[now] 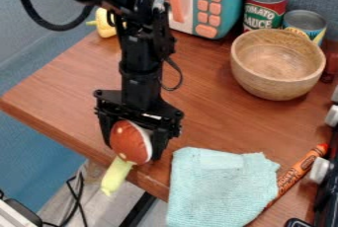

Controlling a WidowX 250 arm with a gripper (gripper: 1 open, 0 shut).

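Observation:
My black gripper [137,130] points down at the near left edge of the table [66,93], shut on an orange-red and white rounded object [129,142]. A pale yellow elongated piece [115,176] hangs below that object, past the table edge. To the right of it lies a light blue cloth [222,187].
A wooden bowl [276,65] sits at the right, with a tomato sauce can [264,10], another can [302,26] and a teal toy microwave [209,4] behind. An orange stick [299,172] lies beside the cloth. The table's middle left is clear.

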